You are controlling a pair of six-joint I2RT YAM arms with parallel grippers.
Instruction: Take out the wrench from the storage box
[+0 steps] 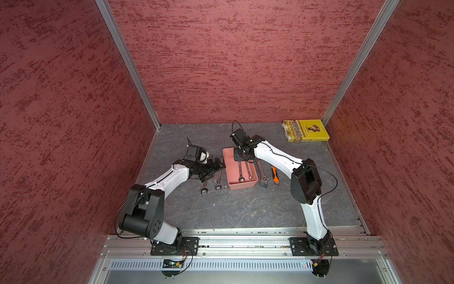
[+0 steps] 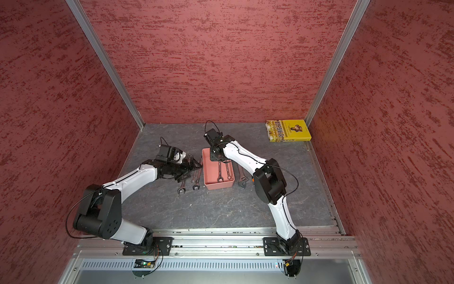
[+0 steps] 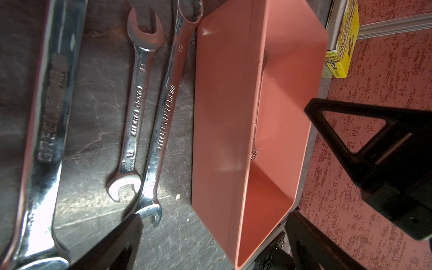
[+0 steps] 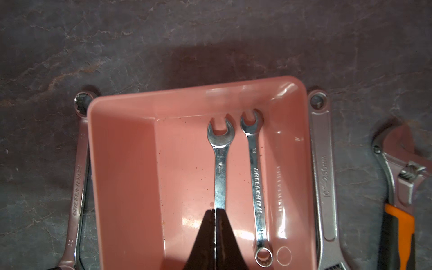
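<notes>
The pink storage box (image 4: 180, 171) holds two silver wrenches (image 4: 220, 171), lying lengthwise. Above the box is my right gripper; its dark fingertips sit close together over the left wrench, and I cannot tell whether they grip it. My left gripper is open, its fingers spread wide at the lower edge of the left wrist view, beside the box's left side and over loose wrenches on the table.
Several wrenches (image 3: 54, 112) lie left of the box. An adjustable wrench (image 4: 400, 175) and another long wrench (image 4: 324, 175) lie to its right. A yellow book box (image 1: 305, 130) sits at the back right. The front table is clear.
</notes>
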